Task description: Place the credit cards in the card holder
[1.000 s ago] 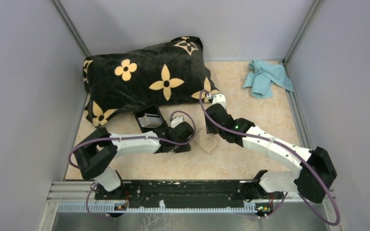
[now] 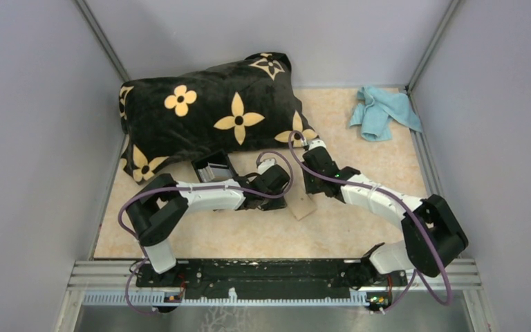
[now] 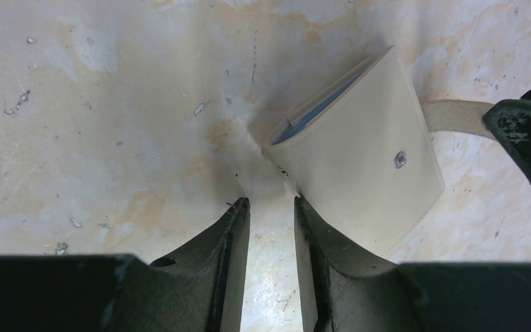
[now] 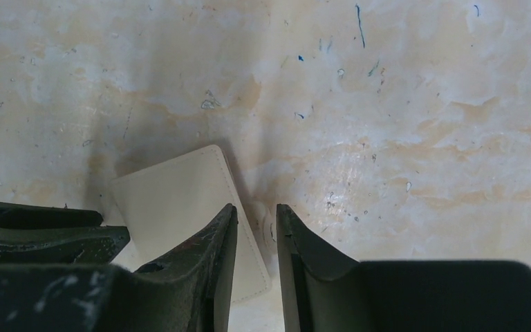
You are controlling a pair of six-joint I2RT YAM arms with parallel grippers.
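The beige card holder (image 2: 302, 207) lies on the table between my two grippers. In the left wrist view, the holder (image 3: 366, 149) is tilted, with a blue lining in its partly open edge and a snap on its face; a short strap (image 3: 456, 116) runs toward the other gripper's fingers (image 3: 525, 138). My left gripper is part open beside it, its gap empty. Part open too is my right gripper, at the edge of the holder (image 4: 180, 197), the strap's curved end (image 4: 268, 232) showing between its fingers. Cards (image 2: 216, 172) stand in a black box (image 2: 199, 164).
A large black patterned pillow (image 2: 214, 104) fills the back left, close behind the box. A blue cloth (image 2: 384, 114) lies at the back right. Bare table (image 2: 349, 238) shows in front and to the right.
The left gripper has moved right and slightly back, up to the holder. The right gripper has shifted a little to the right overall. Box and cloth have stayed put.
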